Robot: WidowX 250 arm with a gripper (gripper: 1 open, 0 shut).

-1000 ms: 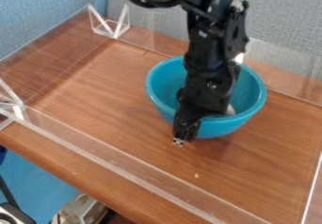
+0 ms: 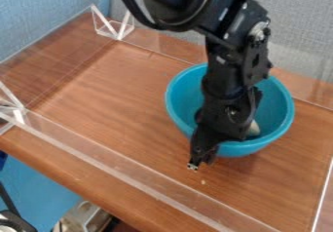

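A teal bowl [image 2: 184, 100] stands on the wooden table at the centre right. The black arm reaches down from the top into and over it, and my gripper [image 2: 211, 144] is low at the bowl's near side, partly in front of the rim. A pale object [image 2: 252, 128] shows inside the bowl beside the gripper, mostly hidden by it. The fingertips are dark and overlap the bowl, so I cannot tell their opening or whether anything is between them.
The wooden table [image 2: 104, 109] is clear on the left. Clear edging runs along its sides, with white brackets at the back left and left edge. Below the front-left edge is a blue surface [image 2: 39, 192].
The arm and gripper have shifted slightly right and toward the camera. The bowl has shifted a little to the right and nearer with them.
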